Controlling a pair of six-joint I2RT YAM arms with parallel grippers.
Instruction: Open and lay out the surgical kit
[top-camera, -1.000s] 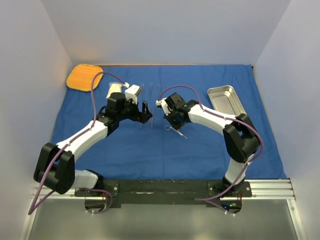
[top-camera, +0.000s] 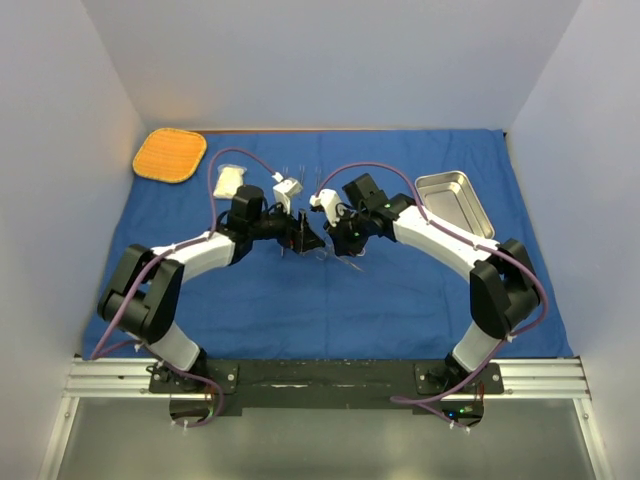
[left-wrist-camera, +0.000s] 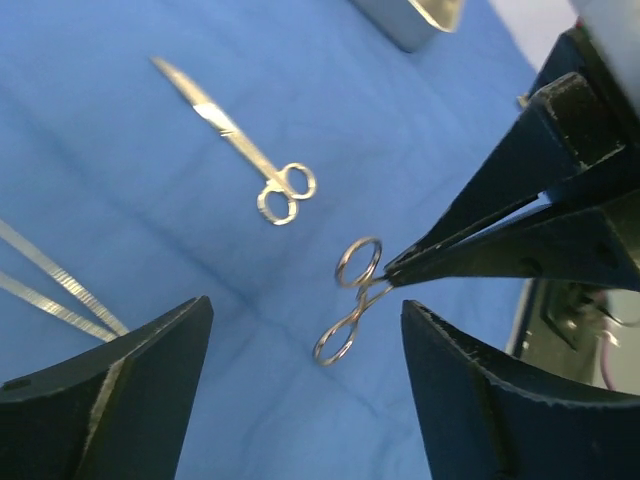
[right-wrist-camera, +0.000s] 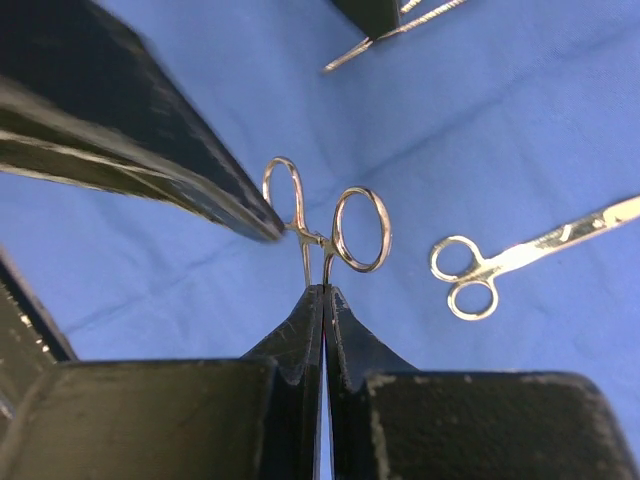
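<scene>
My right gripper is shut on a pair of ringed scissor-like forceps (right-wrist-camera: 360, 262), held by its shank with both rings raised above the cloth. My left gripper is part open, its fingers on either side of those rings in the left wrist view, not visibly touching them. Another pair of scissors lies flat on the blue cloth beyond, also seen beside the held one in the right wrist view. Long thin instruments (left-wrist-camera: 60, 290) lie side by side on the cloth at left in the left wrist view.
A steel tray (top-camera: 452, 205) stands at the back right. An orange mat (top-camera: 168, 155) and a white packet (top-camera: 229, 182) are at the back left. The front of the blue cloth (top-camera: 290, 320) is clear.
Both arms have moved inward, bringing the grippers closer together at the centre; the left has travelled right, and the right has shifted up and left with the instrument.
</scene>
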